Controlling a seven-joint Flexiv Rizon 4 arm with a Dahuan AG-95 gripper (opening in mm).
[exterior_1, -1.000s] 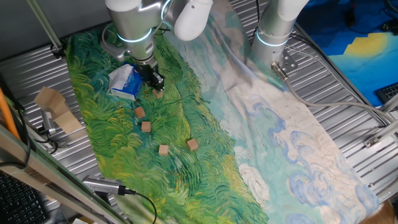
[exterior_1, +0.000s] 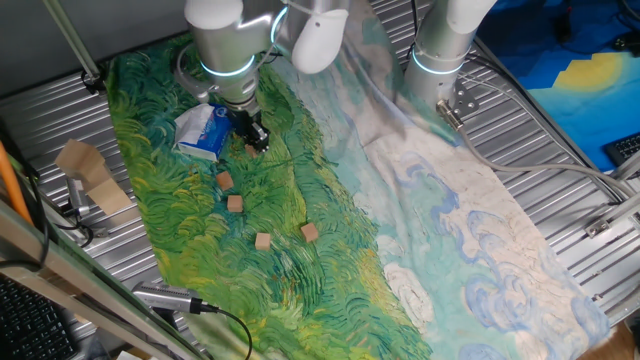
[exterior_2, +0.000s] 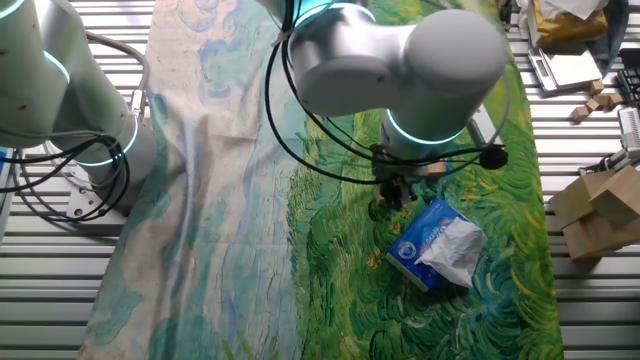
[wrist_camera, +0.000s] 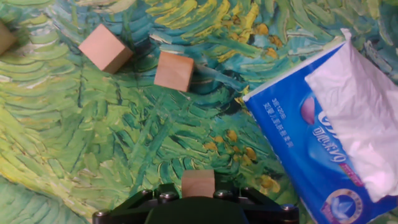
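Note:
A small wooden block (wrist_camera: 198, 182) lies at the bottom of the wrist view, between the two black fingers of my gripper. The fingers stand apart on either side of it; whether they touch it I cannot tell. In exterior view 1 my gripper (exterior_1: 258, 138) points down at the cloth, and part of that block (exterior_1: 251, 150) shows below it. Further blocks lie loose on the green cloth: one block (exterior_1: 224, 181), another block (exterior_1: 235, 203), a paler block (exterior_1: 263, 241) and a block to its right (exterior_1: 309, 232).
Close beside my gripper lies a blue tissue pack (exterior_1: 203, 133) with white tissue on top. An open cardboard box (exterior_1: 92, 178) stands off the cloth at the left. The cloth's pale right half (exterior_1: 450, 230) is clear, with some folds.
The arm above the gripper has shifted slightly to the right, and the gripper stands a little more upright. The blocks and tissue pack have stayed where they were.

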